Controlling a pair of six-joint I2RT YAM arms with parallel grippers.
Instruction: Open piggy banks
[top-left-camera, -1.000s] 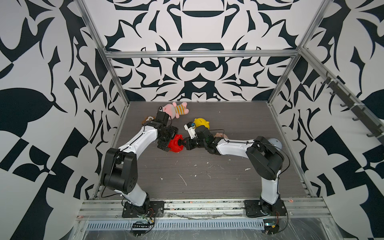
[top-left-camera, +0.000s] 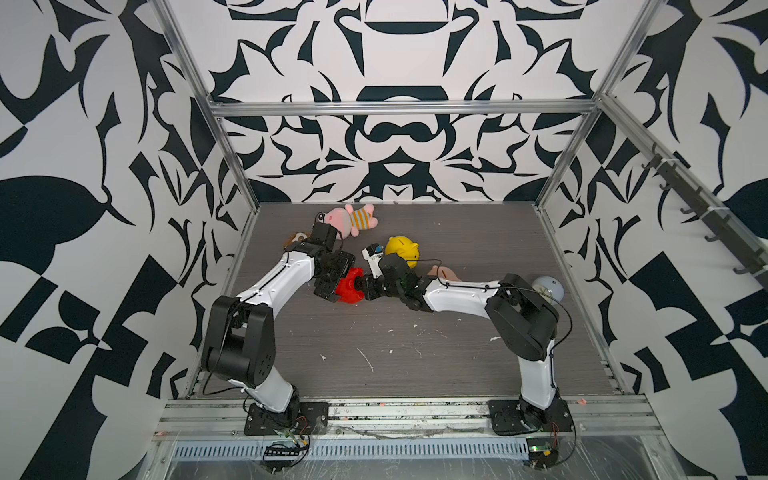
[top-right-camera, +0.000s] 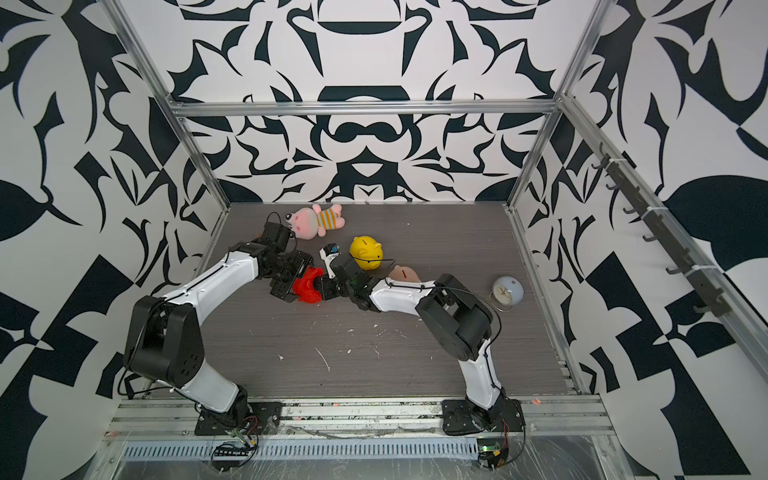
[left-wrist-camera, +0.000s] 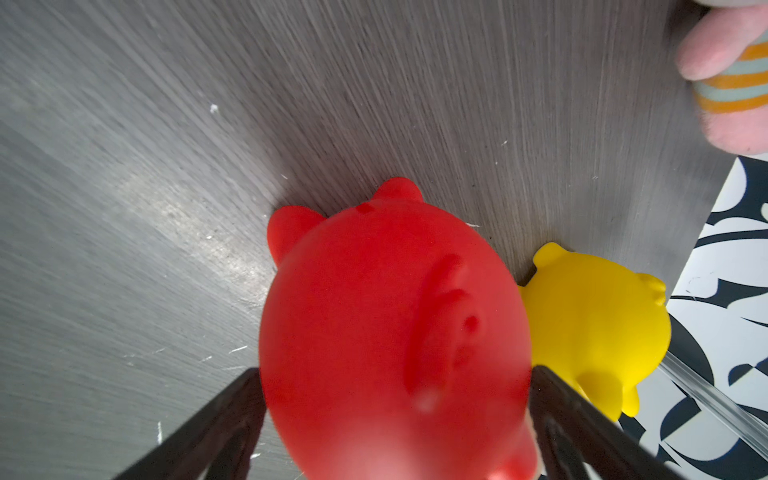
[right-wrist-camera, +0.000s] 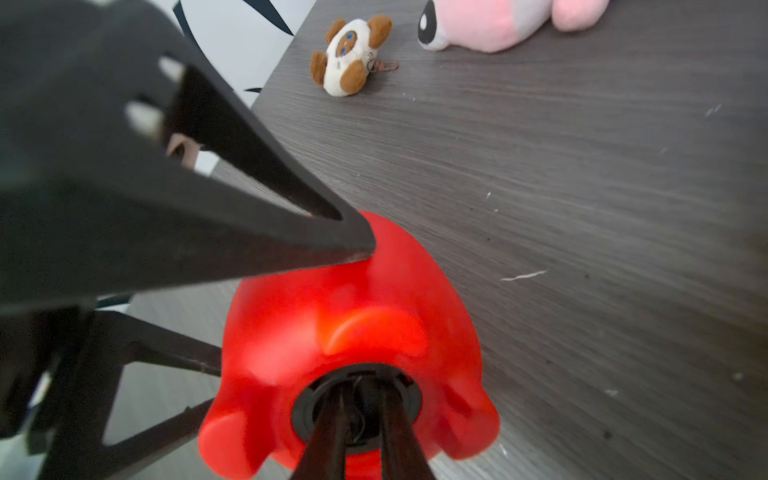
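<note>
A red piggy bank (top-left-camera: 349, 288) is held up off the table at centre-left; in the right wrist view a round black plug (right-wrist-camera: 312, 404) sits in its underside, which faces my right gripper. My left gripper holds the red bank, its blurred dark fingers at either side in the left wrist view. My right gripper is shut, its narrow fingertips at the black plug. A yellow piggy bank (top-right-camera: 366, 249) stands behind, and a pinkish bank (top-right-camera: 404, 274) is partly hidden by the right arm.
A striped pink plush (top-left-camera: 360, 220) lies at the back, with a brown-and-white plush (right-wrist-camera: 345, 60) left of it. A pale round object (top-right-camera: 506, 292) sits at the right edge. The table's front area is clear apart from scraps.
My right gripper and arm have moved slightly left, toward the red piggy bank, which has shifted very slightly left. The left arm looks unmoved.
</note>
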